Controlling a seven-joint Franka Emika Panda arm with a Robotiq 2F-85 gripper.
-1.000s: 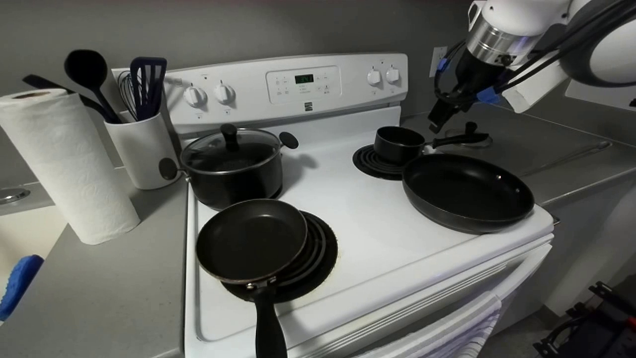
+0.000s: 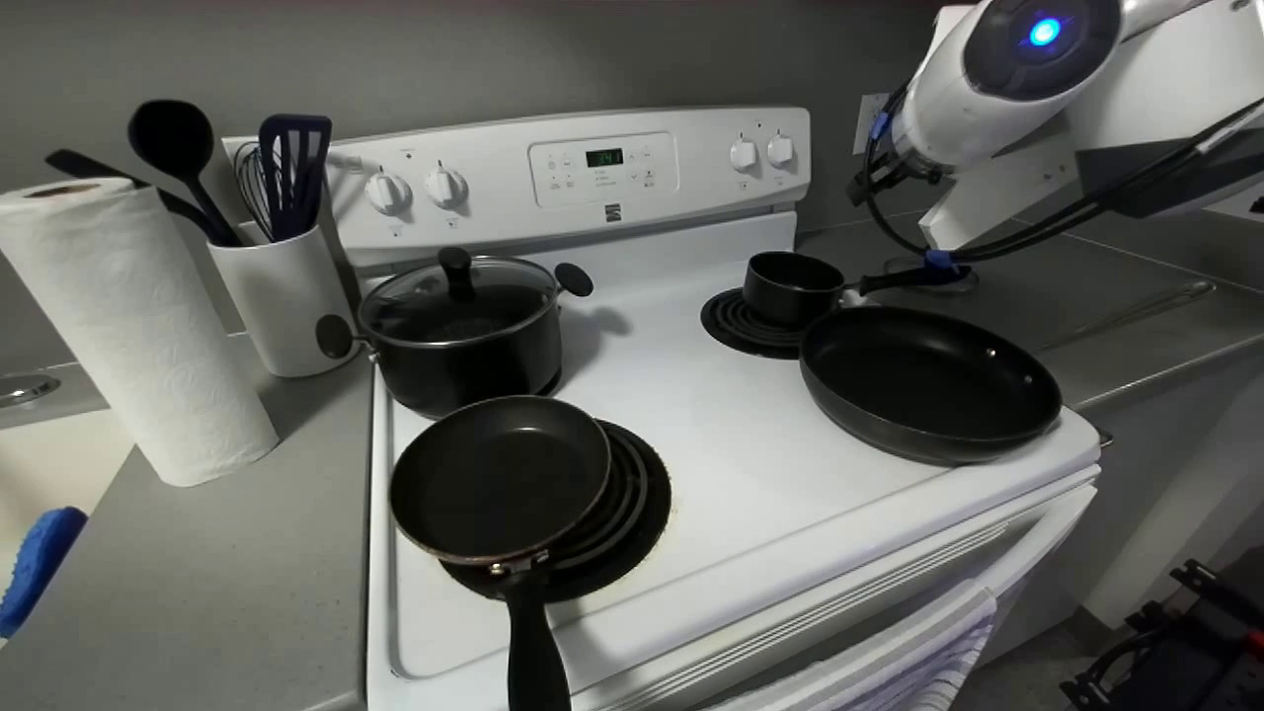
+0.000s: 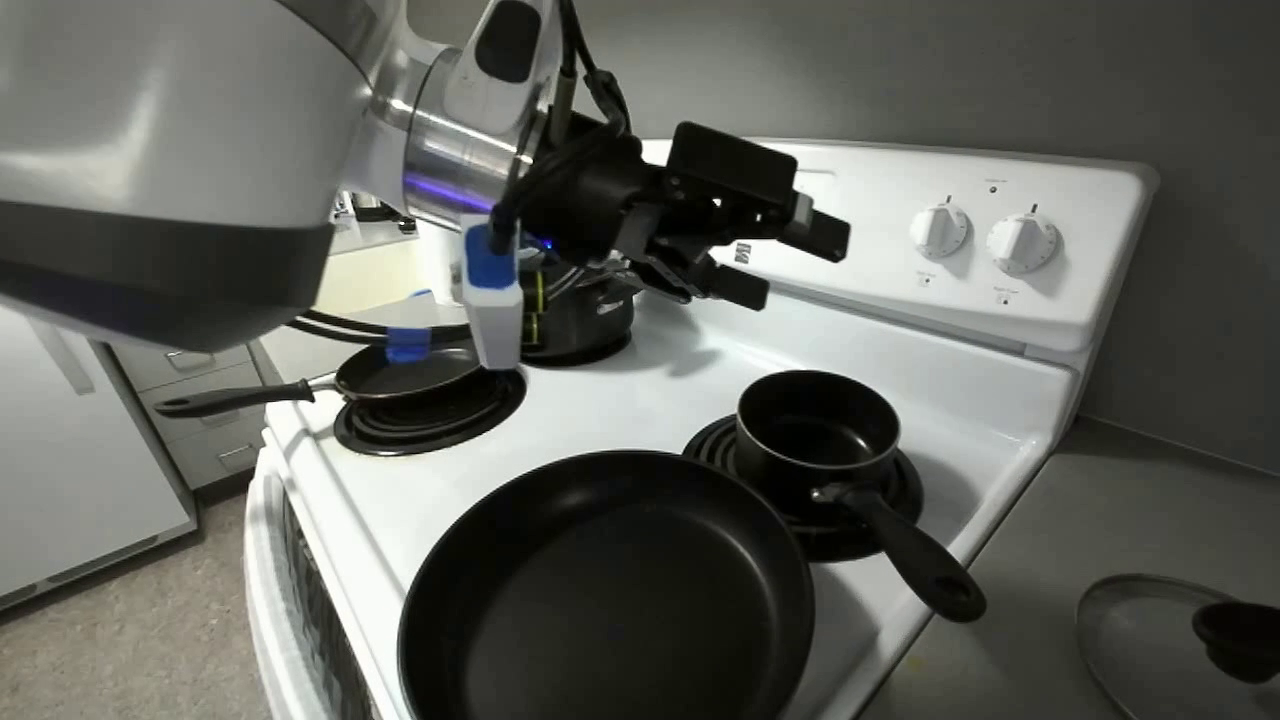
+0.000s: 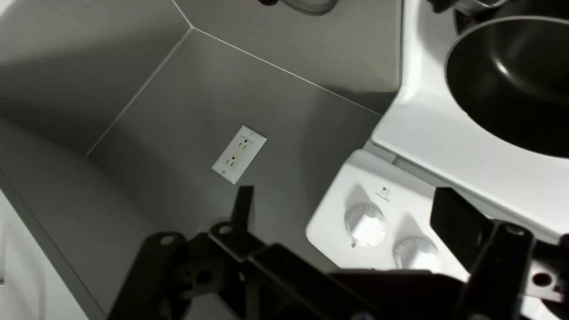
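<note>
My gripper is open, its two fingers wide apart and nothing between them. It hangs in the air over the stove, directed at the back panel and wall; exterior view 2 shows its fingertips in front of the panel. Below is a small black saucepan on the back right burner. A large black pan with a metal handle sits at the front right. At the front left is a black frying pan, and behind it a lidded black pot. A glass lid lies on the right counter.
Control knobs and a wall outlet face the wrist camera. On the left counter stand a paper towel roll and a utensil crock. The stovetop's middle is bare.
The arm has rotated and the gripper has swung up from pointing down above the right counter, near the lid, to facing the back wall. The cookware has not moved.
</note>
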